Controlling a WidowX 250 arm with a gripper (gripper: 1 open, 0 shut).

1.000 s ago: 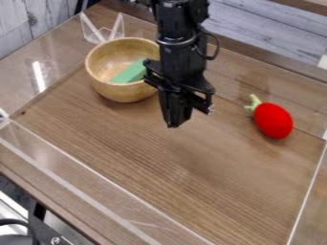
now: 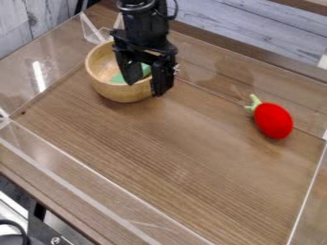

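My gripper [image 2: 143, 72] is a black two-fingered hand reaching down from the top centre, over the right half of a tan bowl [image 2: 107, 92]. It stands open. A green object [image 2: 128, 73] lies inside the bowl, partly hidden behind the gripper; whether the fingers touch it I cannot tell.
A red strawberry-like object [image 2: 272, 121] with a green top lies on the right side of the wooden table [image 2: 153, 172]. A clear plastic piece [image 2: 98, 29] stands at the back left, partly behind the arm. The front and middle of the table are clear.
My gripper has moved left and back, from over the bare table right of the bowl to over the bowl. The red object has not moved.
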